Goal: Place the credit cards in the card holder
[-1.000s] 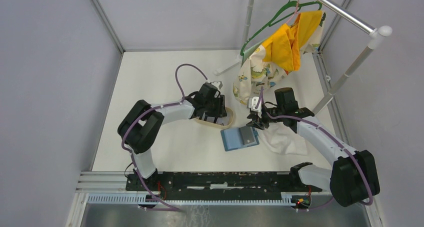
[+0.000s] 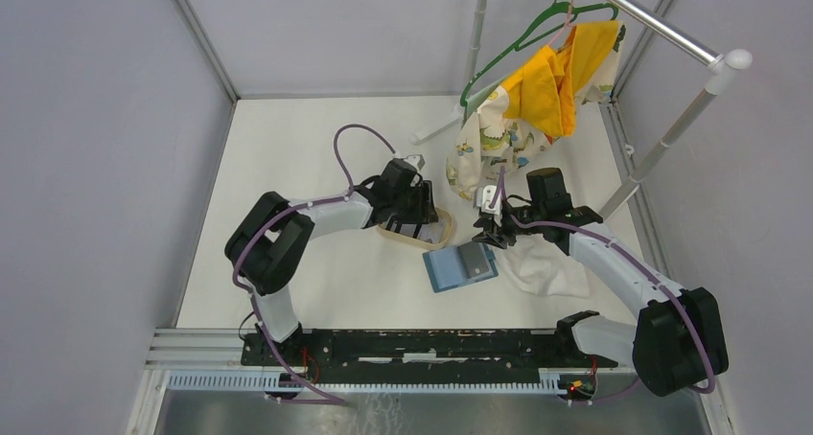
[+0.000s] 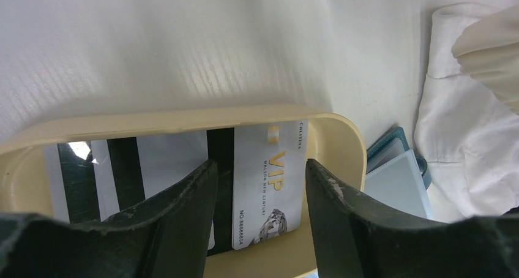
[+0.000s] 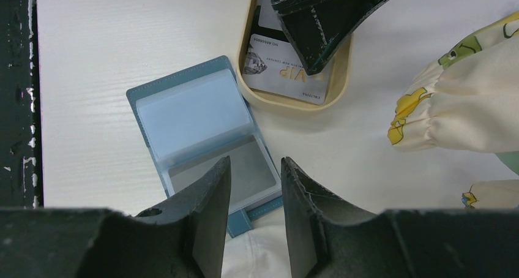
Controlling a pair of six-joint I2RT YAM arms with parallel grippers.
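Silver and black cards lie inside a beige oval tray [image 3: 183, 120]; the silver VIP card [image 3: 260, 180] is at its right end. Just above that card stands my left gripper, open, with nothing held between its fingers. The blue card holder [image 4: 186, 112] lies spread open beside the tray, with a grey pocket [image 4: 248, 161] on one half. Over the holder's grey end, my right gripper has its fingers apart and holds nothing. In the top view the left arm covers part of the tray.
A white cloth [image 2: 546, 267] lies right of the holder. Yellow and patterned garments [image 2: 542, 90] hang from a rack [image 2: 662, 28] behind the right arm. The table's left side is clear.
The tray has shifted slightly to the right, and the holder hardly at all. My left gripper dipped toward the front and came back up; the right arm looks still.
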